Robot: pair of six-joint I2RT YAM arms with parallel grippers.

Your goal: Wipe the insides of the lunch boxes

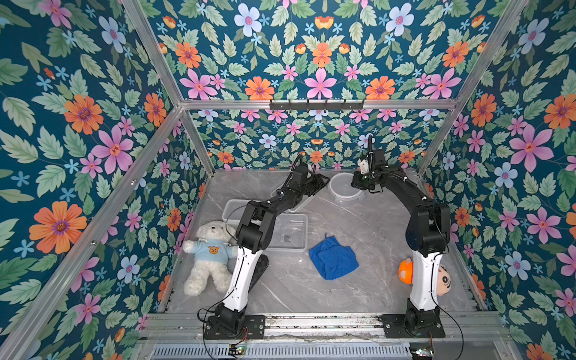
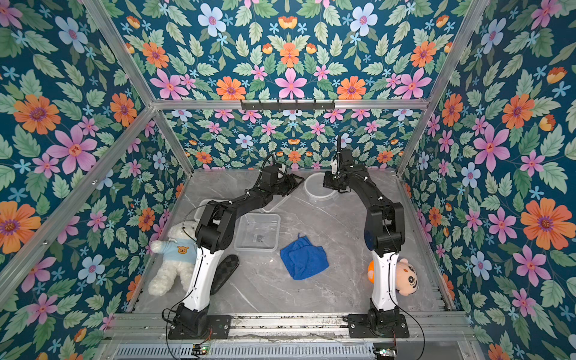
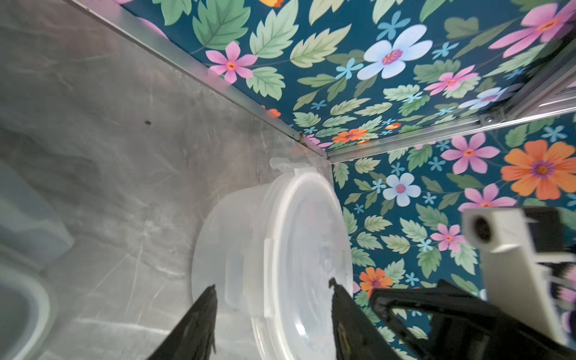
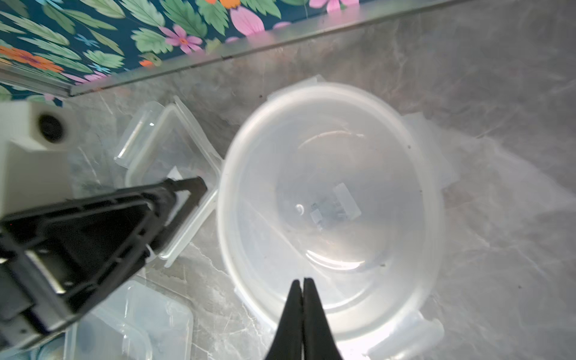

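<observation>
A round lidded container point(image 1: 342, 195) stands at the back right, its pale top filling much of the right wrist view point(image 4: 324, 228). My left gripper is open just left of it, fingers either side of the near rim in that view, contact unclear. My right gripper is shut over the container's near rim, nothing visible between its fingers. A clear rectangular box point(image 1: 288, 237) lies at centre left, with more boxes behind, partly hidden by the left arm. A blue cloth point(image 1: 333, 258) lies crumpled front centre.
A white teddy bear point(image 1: 210, 270) lies at the left, a dark slipper-like object point(image 2: 225, 273) beside it, an orange-and-tan plush toy point(image 1: 405, 271) at the front right. The right half of the table's middle point(image 1: 378, 228) is clear.
</observation>
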